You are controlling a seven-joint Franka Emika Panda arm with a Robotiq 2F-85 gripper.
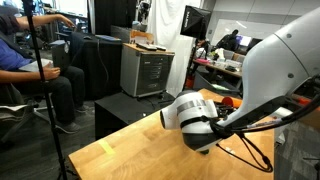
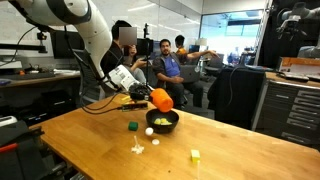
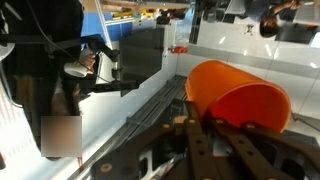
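An orange cup (image 2: 160,100) is held tilted just above a black bowl (image 2: 173,127) in exterior view 2. My gripper (image 2: 148,93) is shut on the cup from its left side. Yellowish stuff (image 2: 162,121) shows inside the bowl. In the wrist view the orange cup (image 3: 225,82) fills the right middle, its round opening turned partly toward the camera. Exterior view 1 shows the gripper (image 1: 203,147) low over the table; the cup is partly hidden there by the arm, and the bowl fully.
On the table near the bowl lie a green block (image 2: 133,127), a white round piece (image 2: 149,131), further white pieces (image 2: 140,149) and a yellow block (image 2: 195,156). The table's right side (image 2: 255,150) is mostly clear. Three people are behind the table.
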